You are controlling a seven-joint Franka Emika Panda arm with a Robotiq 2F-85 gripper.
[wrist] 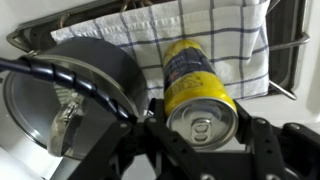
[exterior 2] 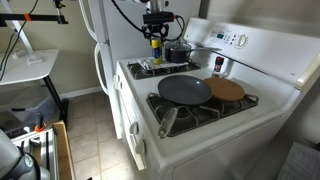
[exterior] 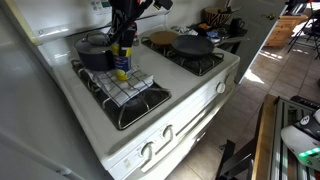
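Note:
A yellow and blue can (wrist: 190, 68) is in my gripper, whose fingers are shut on it near its silver top. In exterior view 1 the can (exterior: 122, 74) stands roughly upright over a checkered towel (exterior: 136, 88) on the left burner grate. Whether its base touches the towel cannot be told. Close beside the can, toward the back, is a dark pot (exterior: 94, 56); the wrist view shows the pot (wrist: 75, 90) just left of the gripper.
A dark frying pan (exterior 2: 185, 90) and a brown round piece (exterior 2: 225, 89) occupy the other burners. The stove's raised back panel (exterior 2: 258, 45) runs behind. Bare white stovetop (exterior: 172, 76) lies between the burner areas.

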